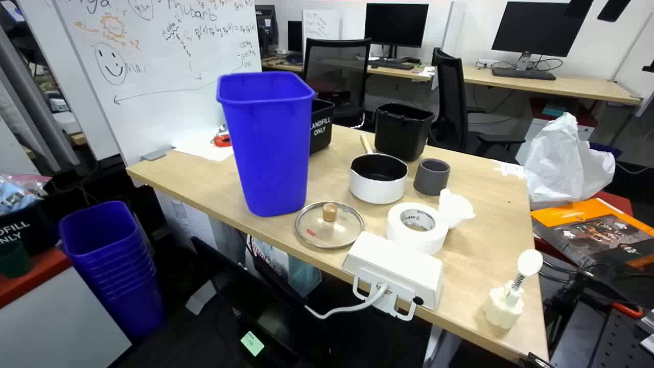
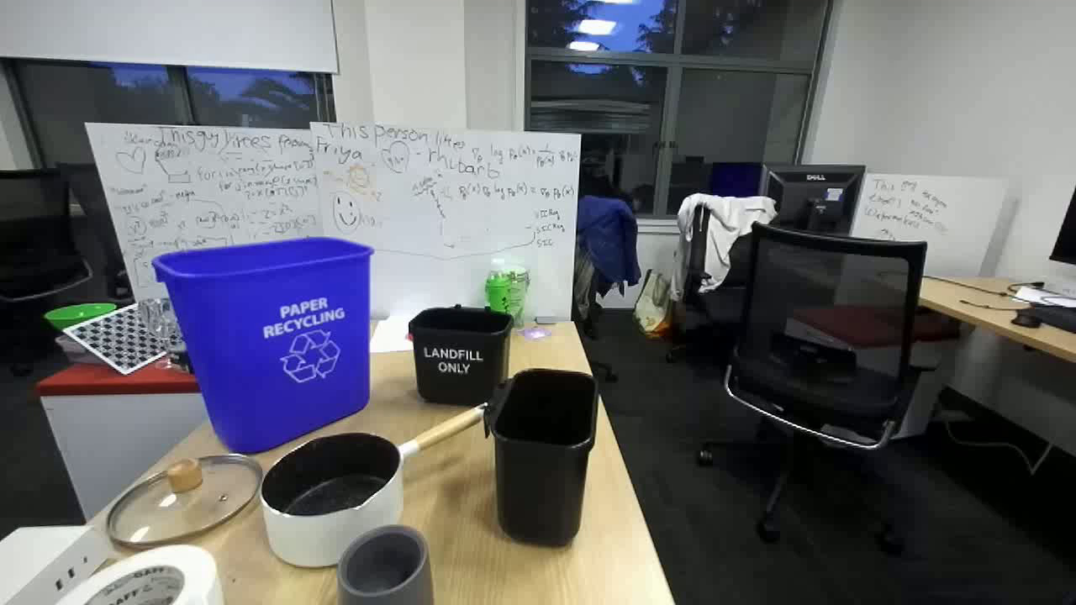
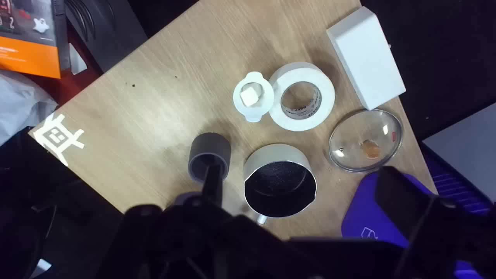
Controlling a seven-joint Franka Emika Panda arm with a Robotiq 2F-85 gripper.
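Note:
In the wrist view my gripper is open above the table, its dark fingers wide apart with nothing between them. Below the gap is a white pot [image 1: 378, 179] with a black inside and a wooden handle; it looks empty. A glass lid [image 1: 329, 225] with a wooden knob lies flat beside the blue recycling bin [image 2: 267, 343]. The grey cup [image 3: 210, 155] stands near the pot, partly behind one finger. A small white cup [image 3: 253, 97] holds a pale block [image 3: 249, 96] and adjoins a roll of white tape [image 3: 326, 95].
Two black bins, one nearer [image 2: 545, 459] and one marked landfill [image 2: 461, 355], stand beyond the pot. A white box [image 1: 397, 267] sits at the table edge, and a pump-like white object [image 1: 507, 300] at a corner. Bare wood [image 3: 153, 97] lies past the grey cup.

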